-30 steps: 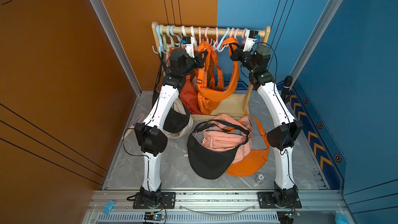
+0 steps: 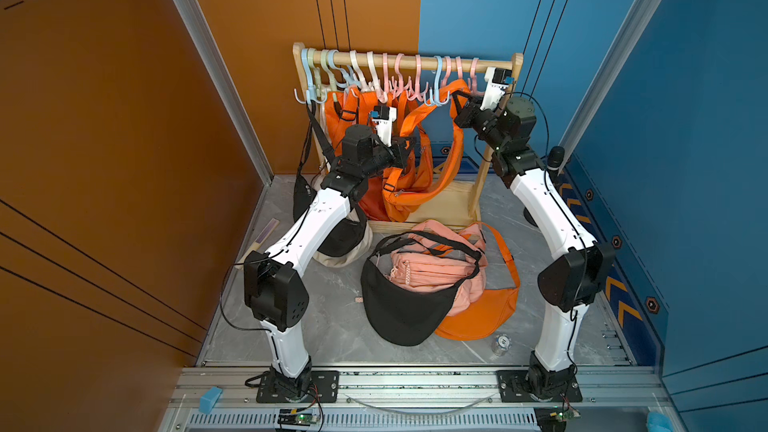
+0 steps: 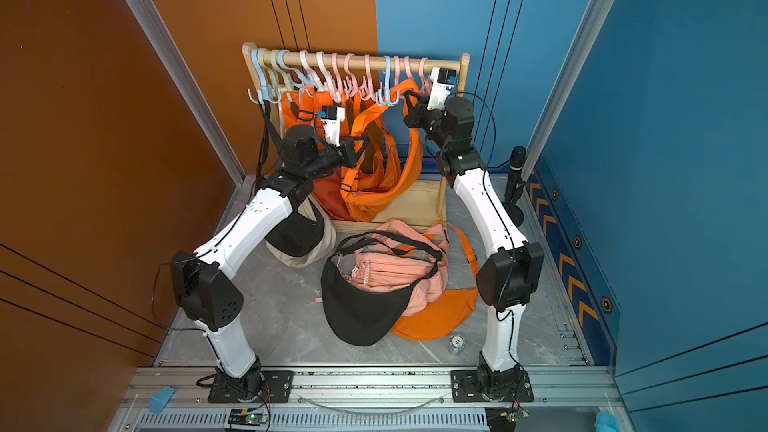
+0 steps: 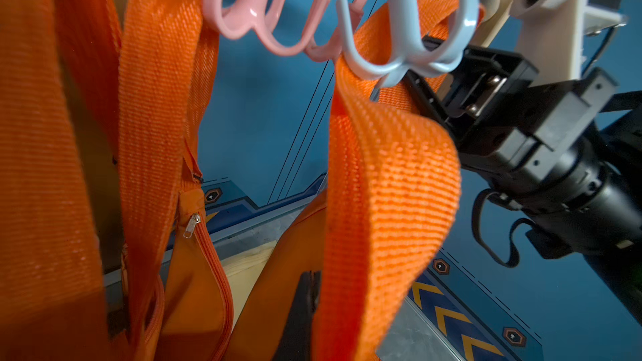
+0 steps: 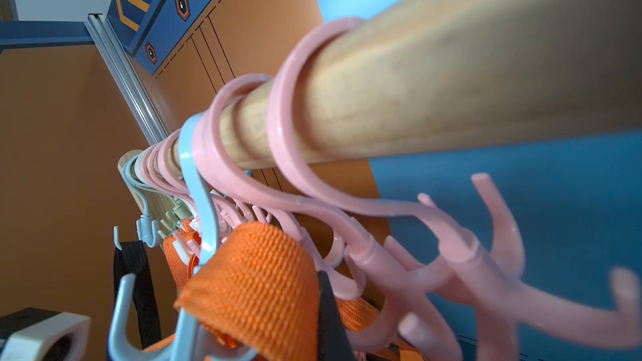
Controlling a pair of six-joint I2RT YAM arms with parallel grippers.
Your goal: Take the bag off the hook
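Observation:
An orange bag [image 2: 420,196] hangs from the rail, its strap [image 4: 394,180] looped up around a light blue hook [image 4: 404,26]. My left gripper [image 2: 406,148] is on the strap's left run, lower than the hooks; whether fabric lies between its fingers is hard to see. My right gripper [image 2: 460,108] is at the top of the strap loop, just right of the blue hook, with the orange band [image 5: 247,287] over its dark finger. Both look closed, the tips partly hidden by strap.
Pink hooks [image 5: 287,113] crowd the wooden rail [image 5: 468,53], with more bags behind. A pile of black, pink and orange bags [image 2: 408,312] lies on the floor in front. A microphone [image 3: 516,164] stands at the right.
My left gripper has moved down and right with the strap's left run. My right gripper has shifted right and slightly down, and the top of the strap loop has moved with it.

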